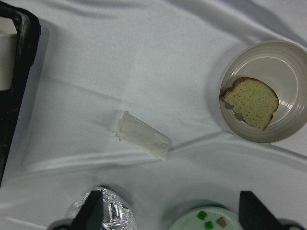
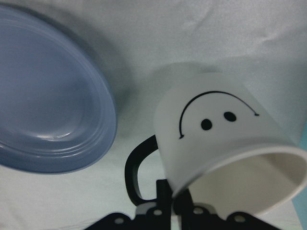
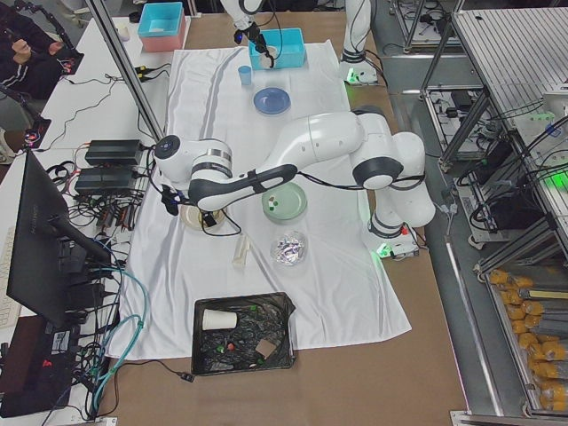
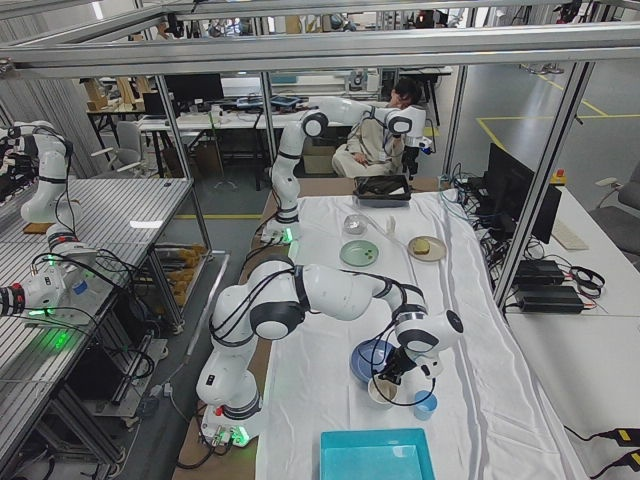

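My left gripper hangs open over the cloth. Below it in the left wrist view are a beige plate [image 1: 288, 115] with a bread slice [image 1: 252, 98], a pale flat packet [image 1: 144, 136], a foil-covered dish [image 1: 115, 213] and a green plate [image 1: 192, 223] with small green and brown pieces. My right gripper is shut on the rim of a white smiley mug [image 2: 211, 120] with a black handle, tilted beside a blue plate [image 2: 53, 96].
A black tray [image 3: 240, 364] holds a white cylinder and small items at the left arm's end. A turquoise bin [image 4: 375, 460] and blue cup [image 4: 425, 405] are near the right gripper. A monitor and cables line one side.
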